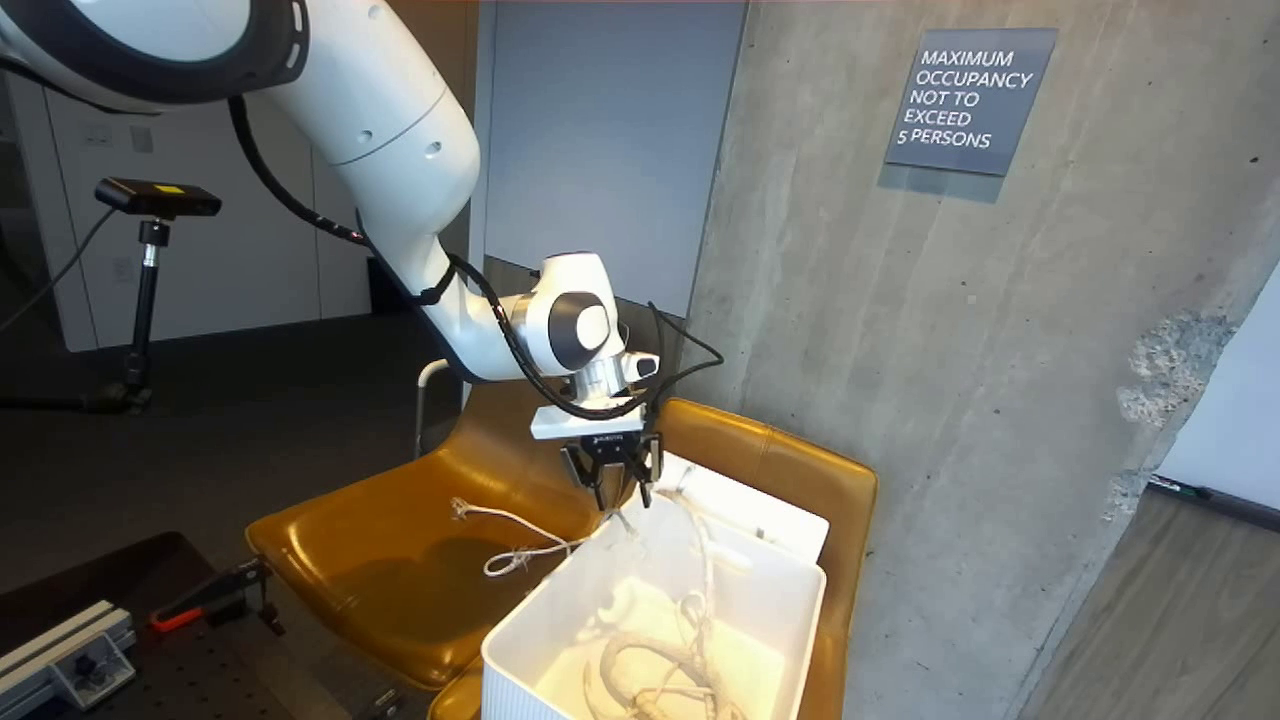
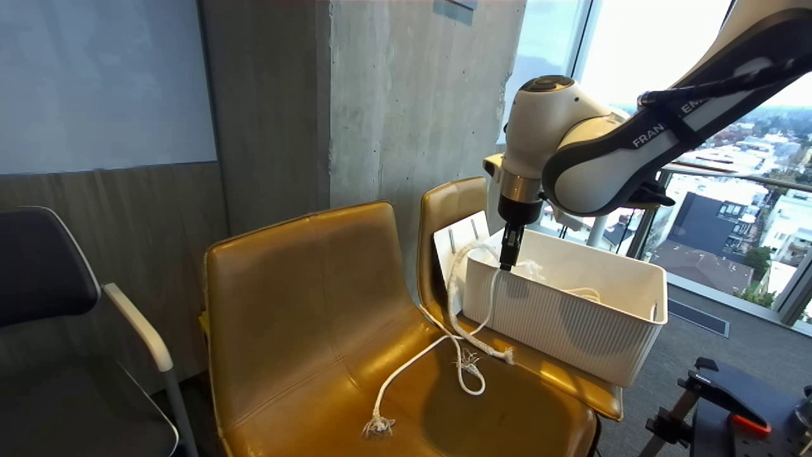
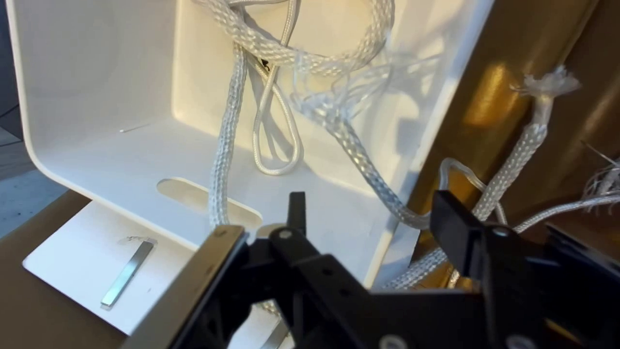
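Note:
My gripper (image 1: 621, 494) hangs over the rim of a white ribbed bin (image 2: 563, 320), its two fingers spread apart. In the wrist view a frayed white rope end (image 3: 369, 168) hangs over that rim into the bin. Part of this rope passes between the spread fingers, and neither finger grips it. More white rope (image 3: 514, 166) lies outside the bin on the tan chair (image 2: 304, 304), where loops and frayed ends (image 2: 378, 424) show. Thick and thin coils (image 1: 648, 672) rest inside the bin. Another rope (image 3: 225, 145) runs over the bin's handled end.
A white panel (image 1: 756, 510) with metal strips leans between the bin and the chair back. A dark table with a red-marked clamp (image 1: 204, 606) stands at the front left. The near part of the tan seat is bare.

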